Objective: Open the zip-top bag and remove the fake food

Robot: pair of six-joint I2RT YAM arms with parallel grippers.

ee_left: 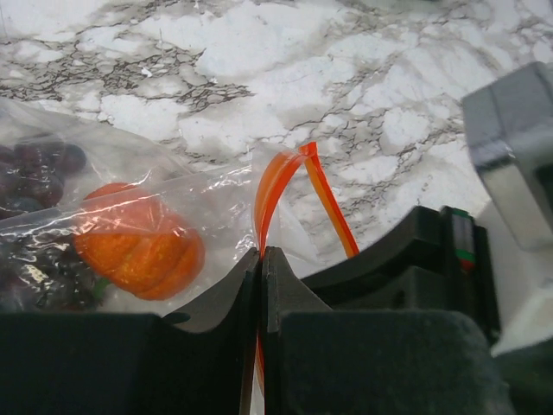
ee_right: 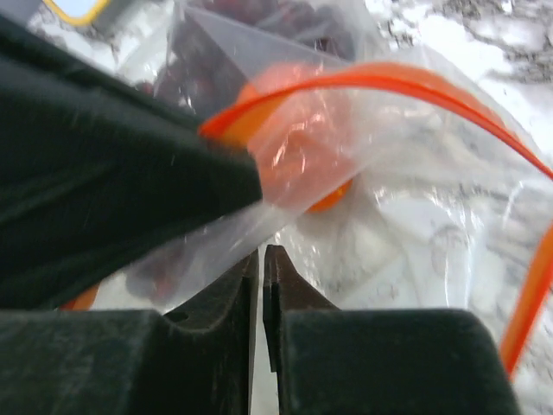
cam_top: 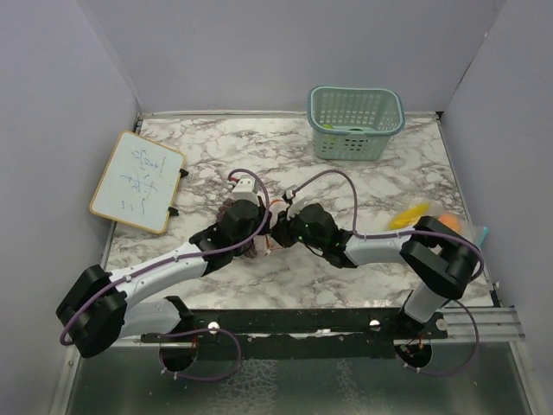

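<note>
The zip top bag (ee_left: 104, 181) lies open on the marble surface, its orange zip strip (ee_left: 273, 184) bent upright. Inside are an orange fake food (ee_left: 138, 251) and dark grapes (ee_left: 34, 177). My left gripper is shut on the bag's orange edge. My right gripper is at the bag's open mouth beside the left one, its fingertips close together; what lies between them is unclear. In the top view both grippers meet over the bag, hiding much of it.
A green basket (cam_top: 354, 143) stands at the back right. A whiteboard (cam_top: 136, 181) lies at the left. More bagged fake food (cam_top: 413, 216) lies at the right. The back middle is clear.
</note>
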